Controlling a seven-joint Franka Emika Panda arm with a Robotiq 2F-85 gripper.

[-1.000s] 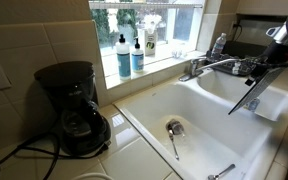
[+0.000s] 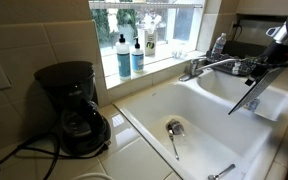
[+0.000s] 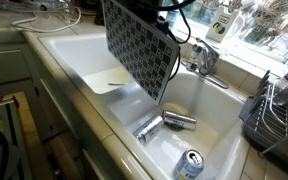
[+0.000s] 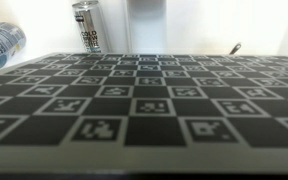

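Note:
A flat board with a black-and-grey checkered marker pattern [image 3: 144, 45] hangs tilted over the double sink at my arm's end. Its patterned face [image 4: 149, 105] fills the lower part of the wrist view. Seen nearly edge-on in exterior view 1, the board [image 2: 252, 92] slants down from my gripper [image 2: 271, 62]. The fingers are hidden or too small to make out, so their grip on the board cannot be judged. Inside one basin lie silver cans [image 3: 149, 128] and a blue-and-white can [image 3: 189, 165]. The wrist view shows a silver can [image 4: 87, 25] and the blue can [image 4: 4, 45] beyond the board.
In the other basin [image 2: 199, 115] lie a metal utensil near the drain [image 2: 174, 127] and another utensil [image 2: 221, 172]. The faucet [image 2: 196, 67] stands behind the sink. A coffee maker [image 2: 74, 110], soap bottles [image 2: 123, 57] and a dish rack [image 3: 279, 125] flank it.

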